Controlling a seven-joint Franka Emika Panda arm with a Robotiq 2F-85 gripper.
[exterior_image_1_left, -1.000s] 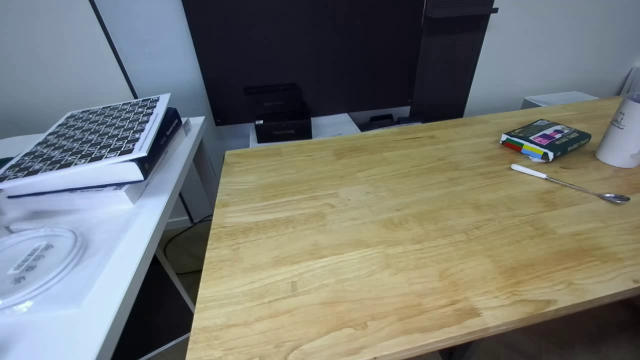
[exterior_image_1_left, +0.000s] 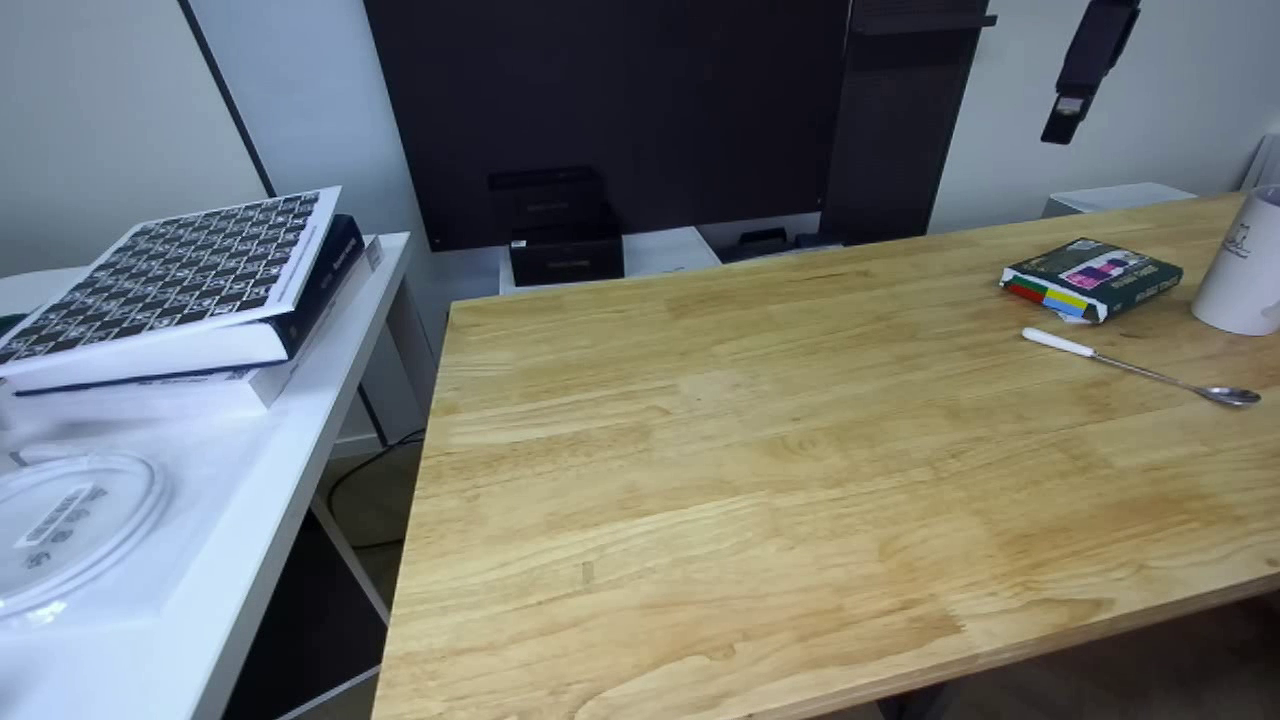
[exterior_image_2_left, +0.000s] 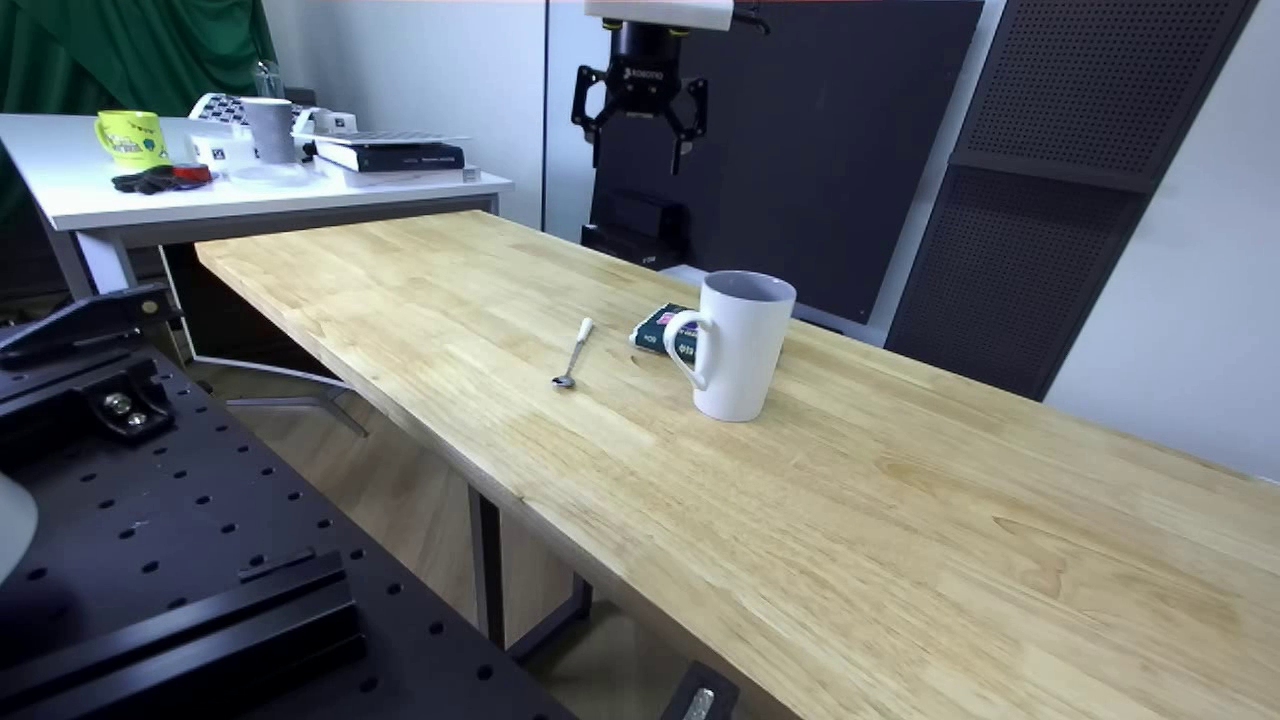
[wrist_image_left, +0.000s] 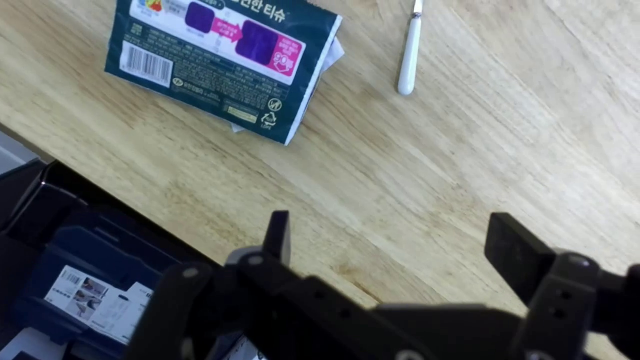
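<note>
My gripper (exterior_image_2_left: 636, 164) hangs open high above the wooden table, fingers pointing down and nothing between them. Its two dark fingers also show wide apart along the bottom of the wrist view, with bare wood in the gap. On the table lies a dark green packet (wrist_image_left: 210, 60), off to the upper left of the fingers. A spoon (exterior_image_2_left: 576, 352) with a white handle rests flat beside it; only the handle end (wrist_image_left: 409, 57) and part of the shaft show in the wrist view. A tall white mug (exterior_image_2_left: 741, 348) stands upright, partly covering the packet in exterior view 2.
Most of the wooden table (exterior_image_1_left: 720, 480) is bare. A white side table (exterior_image_1_left: 228, 504) with books (exterior_image_1_left: 180, 276) stands at the left. Beyond the table's back edge, black boxes (exterior_image_1_left: 566, 259) sit below a dark panel (exterior_image_1_left: 624, 108).
One of my gripper's fingers has come into sight at the upper right of exterior view 1. The packet, spoon and mug lie where they were.
</note>
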